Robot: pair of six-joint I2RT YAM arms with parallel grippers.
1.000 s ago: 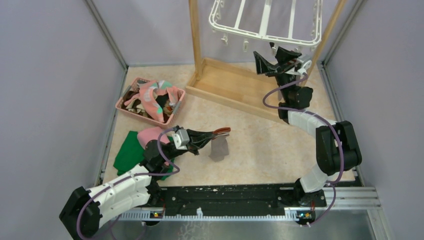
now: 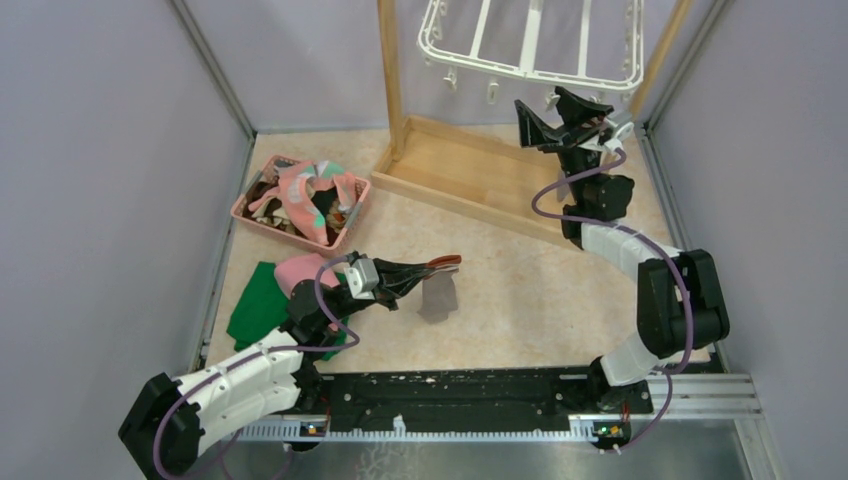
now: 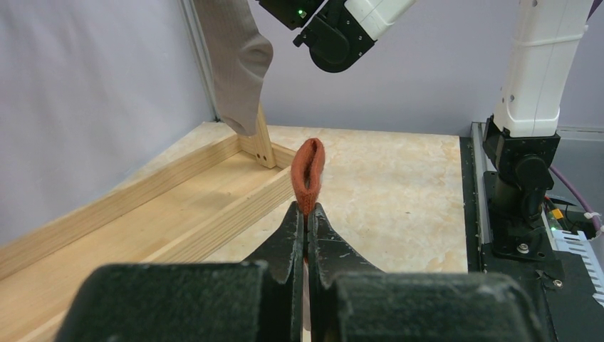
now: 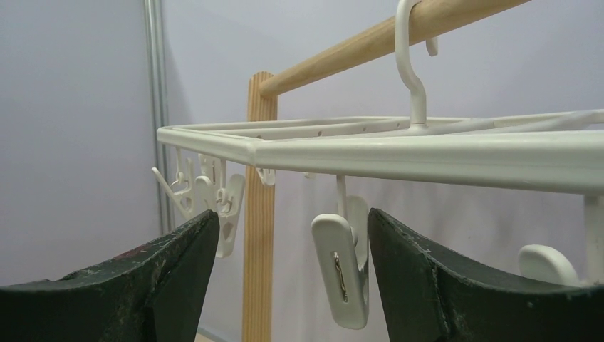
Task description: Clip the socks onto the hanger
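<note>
My left gripper is shut on a sock (image 3: 308, 171), grey with an orange-red part, which hangs over the middle of the table (image 2: 500, 300). My right gripper (image 2: 557, 118) is up at the front edge of the white hanger (image 2: 530, 72). In the right wrist view its fingers stand apart around a white clip (image 4: 340, 271) hanging from the frame. A grey sock (image 3: 235, 71) hangs at the top of the left wrist view, by the right arm; what holds it is hidden.
A pink basket (image 2: 240, 215) of clothes stands at the left, with green and pink cloths (image 2: 250, 310) below it. A wooden tray (image 2: 450, 198) lies under the hanger. The table's front middle is largely clear.
My right gripper has moved slightly right along the hanger's front edge and up a little in the top view. The left arm and its sock have not moved.
</note>
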